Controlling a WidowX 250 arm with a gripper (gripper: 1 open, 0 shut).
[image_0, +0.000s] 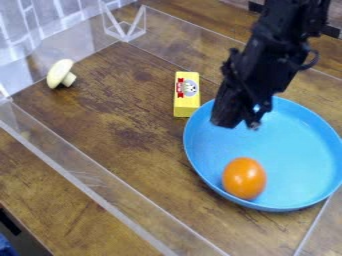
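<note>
The black gripper is raised over the upper left part of a blue plate; its fingertips are blurred, and nothing shows held in it. An orange round object rests on the lower part of the plate, below the gripper and apart from it. A yellow box with a printed label lies on the wooden table just left of the gripper, outside the plate.
A white mushroom-like object lies at the far left of the table. Apart from the white mushroom-like object and the yellow box, the middle and left of the table are clear. Transparent edges run along the left side and back.
</note>
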